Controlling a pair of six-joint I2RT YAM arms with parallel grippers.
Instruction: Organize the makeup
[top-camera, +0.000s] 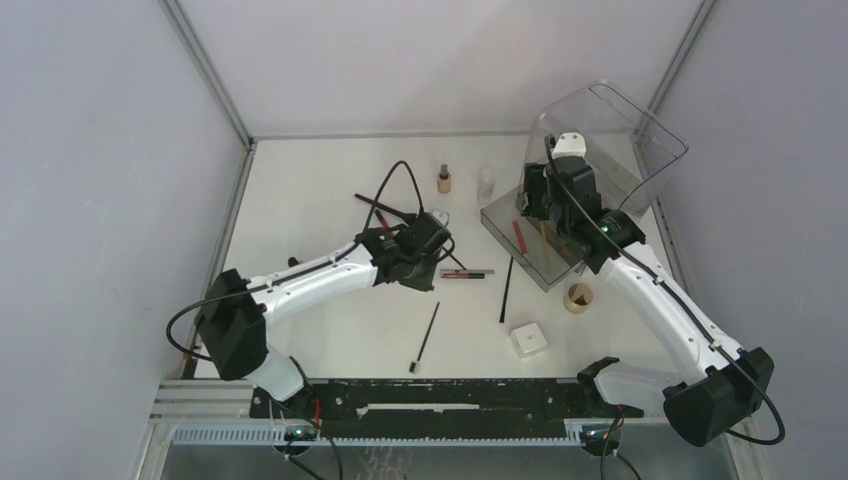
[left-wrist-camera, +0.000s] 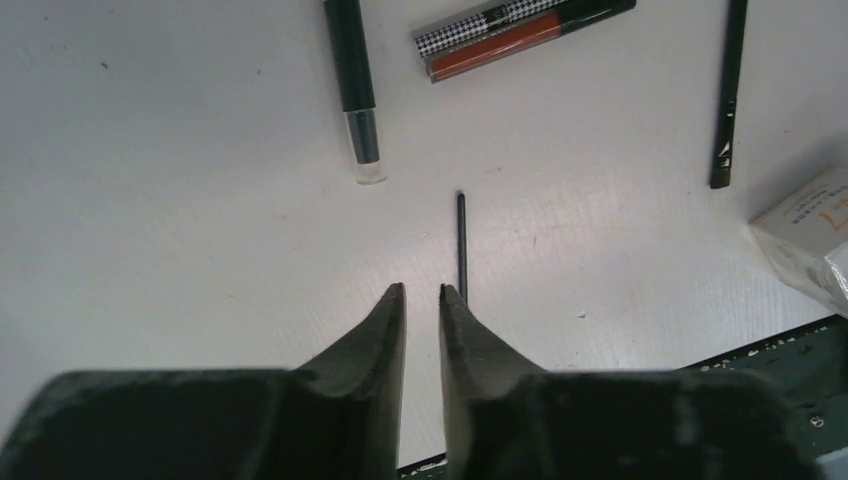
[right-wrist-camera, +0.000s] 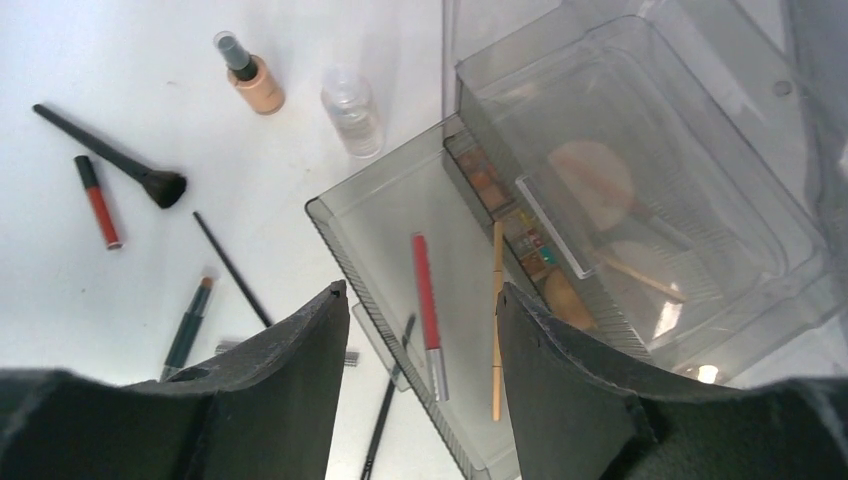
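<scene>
My left gripper hangs over the table, its fingertips slightly apart. A thin black brush (top-camera: 431, 325) lies below it, passing under one finger in the left wrist view. A dark tube (left-wrist-camera: 355, 70), a checkered tube, an orange-red lipgloss tube (left-wrist-camera: 500, 55) and a black pencil (left-wrist-camera: 728, 90) lie nearby. My right gripper is open above the clear organizer (right-wrist-camera: 460, 430), whose front tray holds a red pencil (right-wrist-camera: 424, 290) and a wooden stick (right-wrist-camera: 497, 330). A fluffy brush (right-wrist-camera: 120, 160), lipgloss (right-wrist-camera: 97, 200), foundation (right-wrist-camera: 255, 85) and clear bottle (right-wrist-camera: 352, 115) lie or stand to its left.
A white box (top-camera: 528, 340) and a small round container (top-camera: 577, 297) sit at the front right. The organizer's raised lid (top-camera: 645, 120) rises at the back right. The table's left part is mostly clear.
</scene>
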